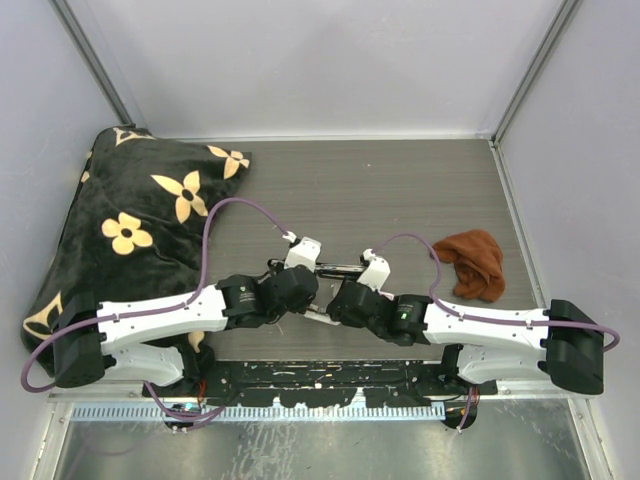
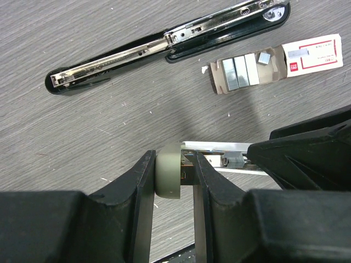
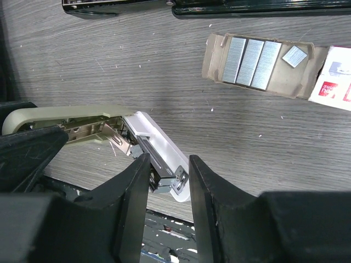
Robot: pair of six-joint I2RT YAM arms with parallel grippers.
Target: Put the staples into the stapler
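A pale green and white stapler (image 3: 71,112) is opened out, with its metal rail showing. My left gripper is shut on its green end in the left wrist view. At the stapler's other end, my right gripper has its fingers apart, the white end lying between or just below them; whether they touch it I cannot tell. An opened box of staples (image 2: 241,72) holds several silver strips, with one small piece (image 3: 294,56) lying loose inside it. In the top view the arms hide much of the stapler.
A long black stapler (image 2: 170,44) lies opened flat behind the staple box. A brown cloth (image 1: 474,264) rests at the right, and a dark flowered cushion (image 1: 130,190) fills the left. The back of the table (image 1: 380,190) is clear.
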